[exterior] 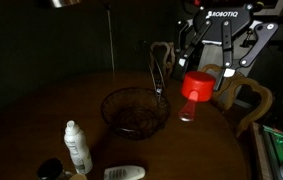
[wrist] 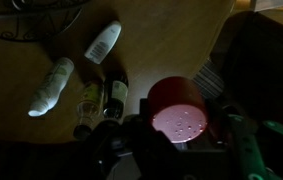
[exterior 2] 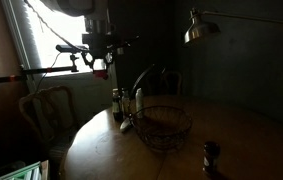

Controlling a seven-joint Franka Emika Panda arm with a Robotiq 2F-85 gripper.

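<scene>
A red, cup-like object (exterior: 198,84) hangs in the air above the right side of the table, with a paler reddish piece projecting from its lower end. My gripper (exterior: 203,70) is shut on it, one finger at either side. In the wrist view, the red object (wrist: 177,108) shows its round, lighter end face, and the dark fingers behind it are hard to make out. Exterior view 2 has the gripper (exterior 2: 100,65) high on the left near the window, with only a little red visible.
A black wire basket (exterior: 135,112) stands mid-table. Nearer the front are a white bottle (exterior: 78,148), a lying white container (exterior: 124,173) and a dark jar (exterior: 51,170). Chairs (exterior: 256,98) line the right edge; a lamp (exterior 2: 202,28) hangs overhead. The table right of the basket is clear.
</scene>
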